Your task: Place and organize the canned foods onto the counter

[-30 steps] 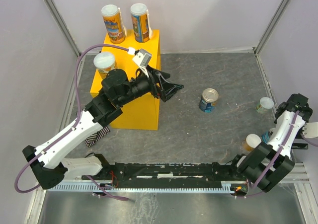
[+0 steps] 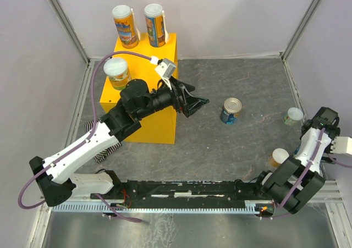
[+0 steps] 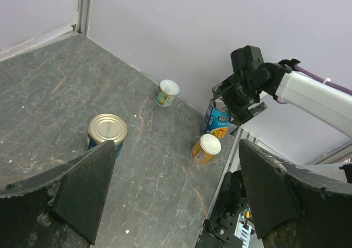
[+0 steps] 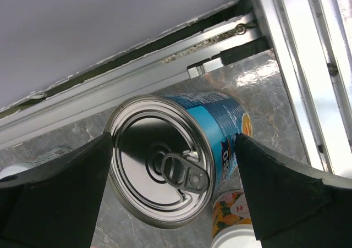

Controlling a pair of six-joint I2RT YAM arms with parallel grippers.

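Observation:
Under my right gripper stands a large blue can with a silver pull-tab lid; the open fingers are on either side of its top. In the left wrist view that blue can shows at the far right by the wall. My left gripper hangs open above the counter, nothing between its fingers. Another dark blue can with a gold lid stands mid-counter. A small white-lidded can stands near the right wall, and an orange white-lidded can is close beside the blue one.
A yellow stand at the left carries two tall white-lidded cans, orange and blue-orange, and a wider can lower down. Walls and a metal rail crowd the right corner. Mid-counter around the gold-lidded can is clear.
My right gripper has shifted slightly left and down in the top view, covering more of the blue can. The left gripper has moved a little right and down. The cans stay put.

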